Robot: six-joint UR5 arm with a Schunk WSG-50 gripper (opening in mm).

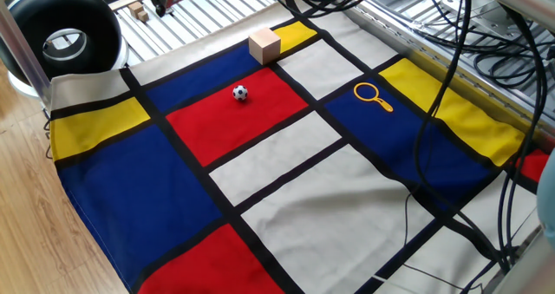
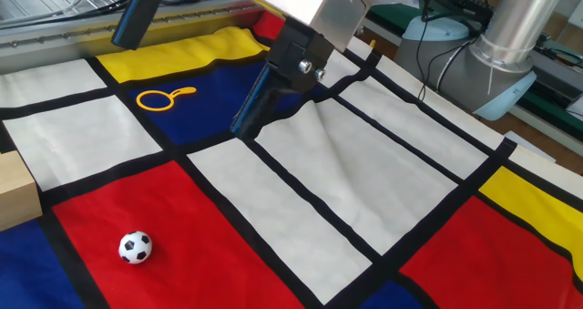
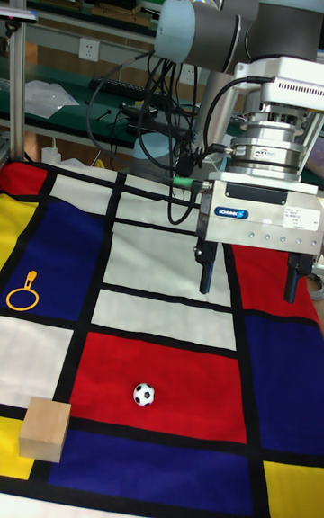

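Observation:
A small black-and-white soccer ball rests on a red patch of the cloth. Behind it in that view is a pale wooden cube, where blue meets yellow. The yellow ring with a short handle lies flat on a blue patch; it also shows in exterior view 3. My gripper hangs above the cloth, its fingers wide apart and nothing between them. In exterior view 2 its dark fingers point down, clear of the ball and cube.
The colour-block cloth covers the table, with much bare room in its white middle. Black cables hang down at the right of exterior view 1. A metal rail borders the cloth. A black round object stands beyond one corner.

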